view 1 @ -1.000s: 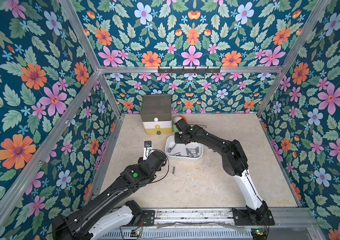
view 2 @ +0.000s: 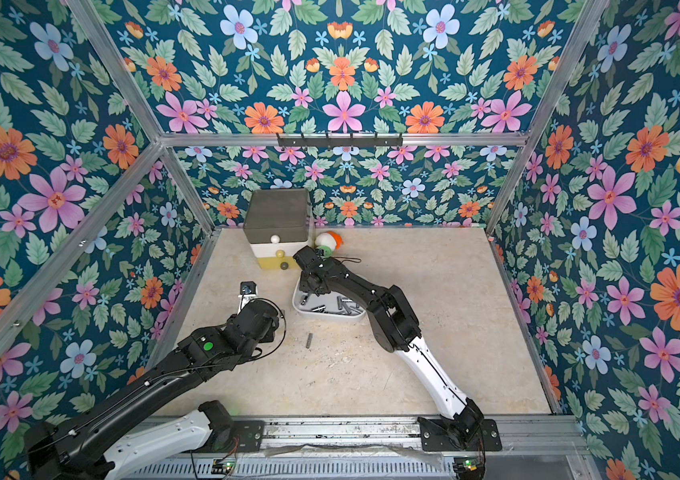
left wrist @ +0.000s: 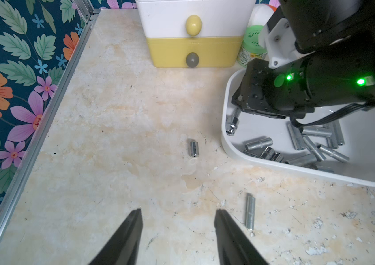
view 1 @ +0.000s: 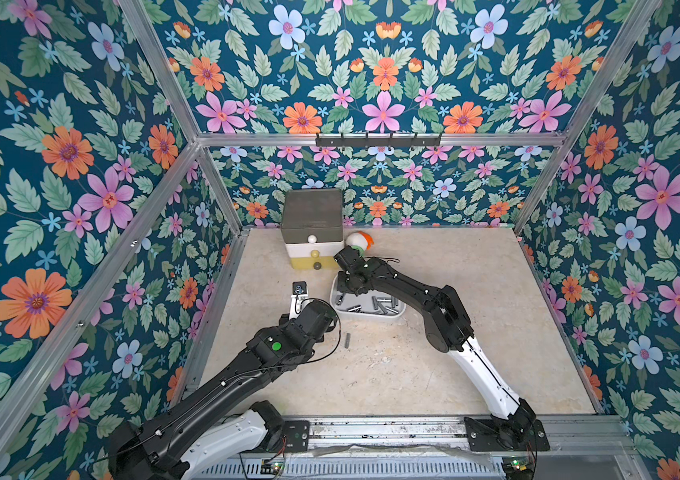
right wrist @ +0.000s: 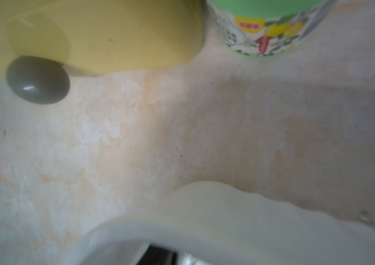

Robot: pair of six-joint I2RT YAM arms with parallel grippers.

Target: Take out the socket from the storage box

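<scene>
The white storage box [left wrist: 364, 176] holds several silver sockets and tubes. My right gripper is down inside its left end, at a socket [left wrist: 232, 123]; whether its fingers are closed on it is hidden. In the right wrist view the box rim [right wrist: 205, 203] covers most of the fingers. My left gripper stands open above the table, with nothing between its fingers. A short socket [left wrist: 194, 149] and a longer tube [left wrist: 250, 212] lie on the table outside the box.
A stacked drawer box [view 1: 312, 216] stands behind at the back left, with a green-lidded container [left wrist: 252, 44] beside it and an orange-and-white object [view 1: 360, 240] nearby. The table's right side is clear.
My right gripper has moved left and down into the left end of the storage box. The left arm has shifted very slightly to the right.
</scene>
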